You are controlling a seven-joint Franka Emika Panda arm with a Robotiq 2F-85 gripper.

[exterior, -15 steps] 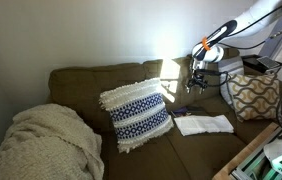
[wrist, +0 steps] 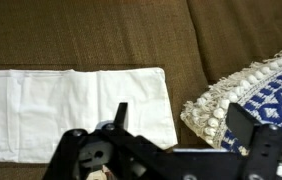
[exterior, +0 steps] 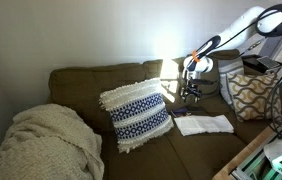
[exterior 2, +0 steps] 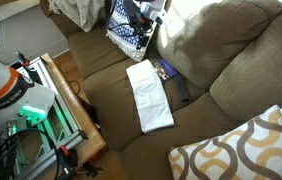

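Note:
My gripper is open, with its two fingers spread wide and nothing between them. It hangs over the sofa, close to one end of a folded white cloth (wrist: 81, 105), which lies flat on the seat. In the first exterior view the gripper (exterior: 191, 97) is behind and left of the cloth (exterior: 203, 126). The second exterior view shows the cloth (exterior 2: 149, 95) as a long strip. Beside it are a dark remote-like object (exterior 2: 181, 89) and a small dark blue item (exterior 2: 164, 70).
A blue-and-white pillow (exterior: 138, 115) with tasselled edges leans near the gripper. A yellow-grey patterned pillow (exterior: 253, 96) sits to the right. A beige knitted throw (exterior: 46, 148) covers the left end. Bare seat (exterior: 166, 155) lies in front of the cloth.
The gripper has come down toward the sofa and shifted slightly left. The cloth and pillows have stayed in place.

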